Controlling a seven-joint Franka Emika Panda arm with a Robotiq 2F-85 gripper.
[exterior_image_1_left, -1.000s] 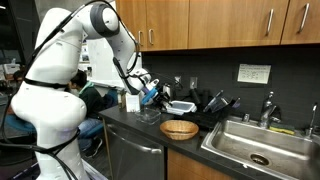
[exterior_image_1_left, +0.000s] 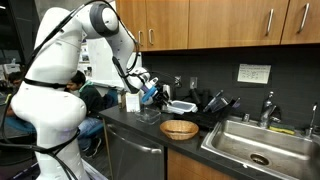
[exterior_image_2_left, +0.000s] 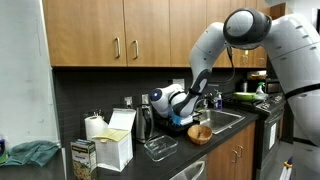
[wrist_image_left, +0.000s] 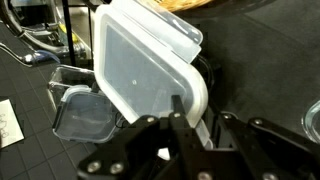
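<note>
A translucent plastic container with a pale, frosted face (wrist_image_left: 150, 62) fills the middle of the wrist view, tilted. My gripper is shut on its near edge; the grip itself is partly covered by the dark fingers. In exterior view 1 the gripper (exterior_image_1_left: 161, 96) hangs low over the back of the counter, beside a whitish container (exterior_image_1_left: 183, 106). Whether the held container touches what lies beneath cannot be told.
A wicker basket (exterior_image_1_left: 180, 129) stands near the counter's front edge. A clear container (exterior_image_2_left: 160, 149) sits left of it in exterior view 2. Another clear container (wrist_image_left: 85, 112) lies by the dark wall. The sink (exterior_image_1_left: 255, 145) is at the right, and a white box (exterior_image_2_left: 115, 143) at the left.
My hand has shifted only very slightly in exterior view 1. The basket and the clear container on the counter have stayed put.
</note>
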